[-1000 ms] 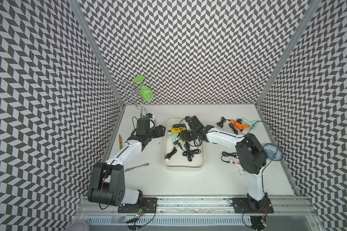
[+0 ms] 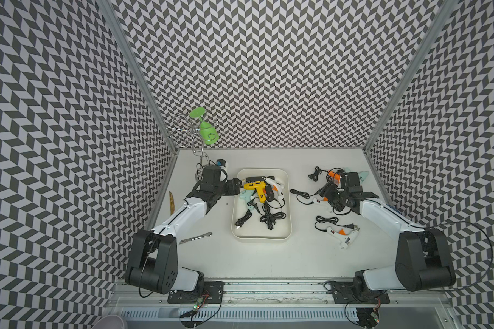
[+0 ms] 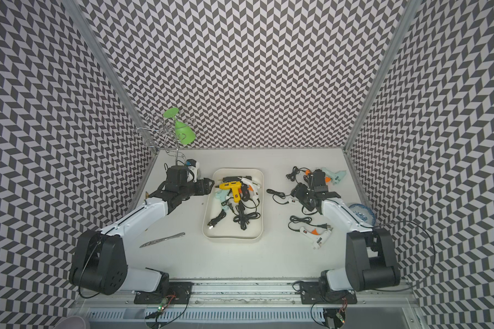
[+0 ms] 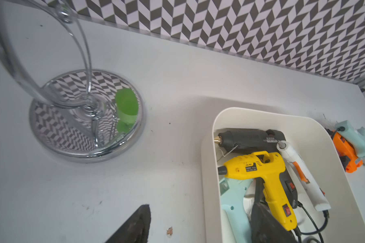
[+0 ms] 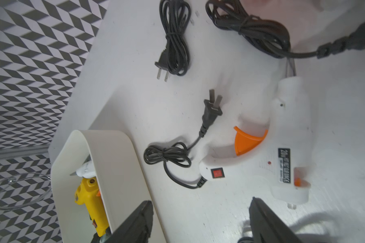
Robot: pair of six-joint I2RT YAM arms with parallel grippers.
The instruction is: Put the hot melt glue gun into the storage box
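Inside the cream storage box [image 2: 233, 219] lie a yellow glue gun [image 4: 271, 190], a black one [image 4: 251, 139], a white one [image 4: 308, 182] and a pale teal one [image 4: 235, 214]. My left gripper is at the box's left wall, part open, empty. My right gripper hangs open above a white glue gun [image 5: 283, 121] right of the box. Farther back lie orange and teal glue guns [image 4: 348, 151]; another white gun [image 2: 343, 237] lies nearer the front.
A chrome stand [image 4: 85, 149] with a green cup [image 2: 207, 130] stands back left. A knife [image 3: 162, 239] lies front left, a blue bowl [image 3: 367, 213] at right. The table front is mostly clear.
My right gripper has swung from over the box to the glue guns on the right. The left gripper has shifted slightly right.
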